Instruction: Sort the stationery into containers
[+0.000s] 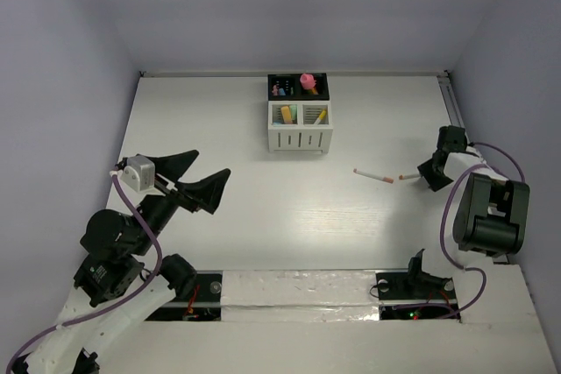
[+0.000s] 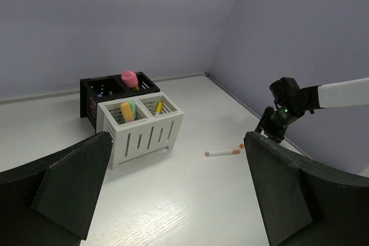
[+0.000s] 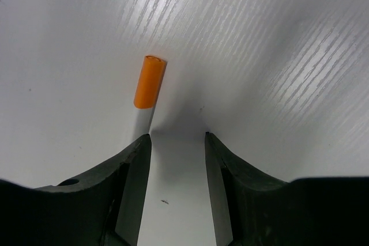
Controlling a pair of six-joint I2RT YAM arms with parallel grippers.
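Two slim white pens with orange ends lie on the table at the right: one pen [image 1: 373, 175] is clear of everything, while the other pen [image 1: 409, 176] runs under my right gripper [image 1: 429, 172]. In the right wrist view that second pen's orange end [image 3: 150, 82] shows ahead of the fingers, its white body going behind the left fingertip [image 3: 143, 142]. The right fingers stand part open, with only bare table between the tips. My left gripper [image 1: 212, 172] is wide open and empty, above the table's left side.
At the back middle stands a white slatted container [image 1: 301, 137] holding an orange, a green and a yellow item. Behind it a black container [image 1: 274, 78] holds a pink item and small pieces. The table's middle is clear; a wall rises close on the right.
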